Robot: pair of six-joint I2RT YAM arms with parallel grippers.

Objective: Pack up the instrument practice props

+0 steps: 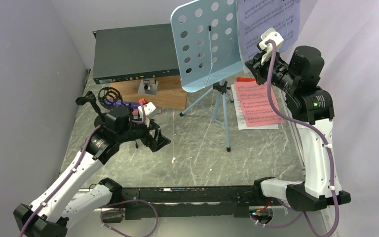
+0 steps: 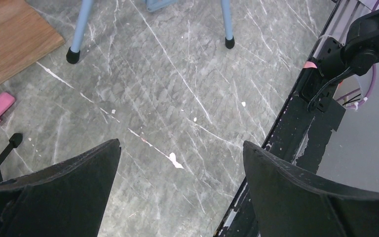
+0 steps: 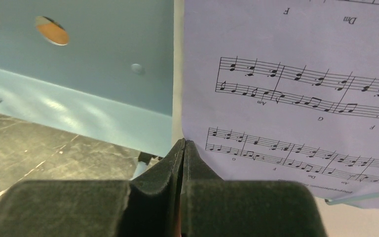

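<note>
The light-blue music stand (image 1: 197,59) stands on tripod legs, its perforated desk tilted up. A white sheet of music (image 1: 269,22), tinted purple, covers the right side of the desk. At that sheet's lower left edge, my right gripper (image 1: 251,69) is shut. In the right wrist view its fingertips (image 3: 190,155) meet right at the edge of the music sheet (image 3: 286,98), with the paper pinched there. My left gripper (image 1: 159,139) hangs open over bare table, and the left wrist view shows nothing between its fingers.
Pink and white music pages (image 1: 259,103) lie on the table at right, beside the tripod. A dark flat box (image 1: 135,52), a wooden board (image 1: 170,94) and a black microphone shock mount (image 1: 109,95) occupy the left back. The front middle of the table is clear.
</note>
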